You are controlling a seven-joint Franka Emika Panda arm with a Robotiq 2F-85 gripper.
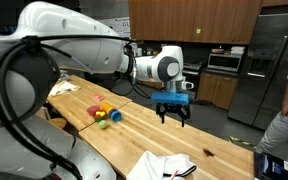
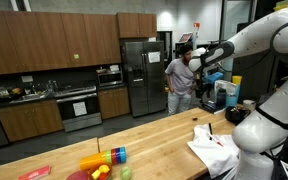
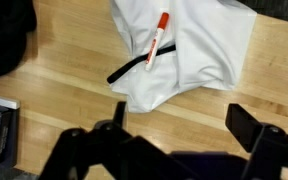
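Note:
A white cloth (image 3: 199, 50) lies spread on the wooden table, near the top of the wrist view. On it rests a white marker with a red cap (image 3: 157, 42), crossing a thin black strap at an angle. My gripper is open above the table, with its two dark fingers (image 3: 246, 124) wide apart and bare wood between them. In exterior view 1 the gripper (image 1: 172, 116) hangs well above the table, beyond the cloth (image 1: 162, 166).
Bowls, a colourful cylinder (image 2: 103, 158) and toy fruit (image 1: 115, 115) stand at the table's far end. A dark object (image 3: 4, 40) lies at the wrist view's left edge. Bare wood (image 1: 144, 130) stretches between cloth and toys. A person (image 2: 180, 80) stands beside the table.

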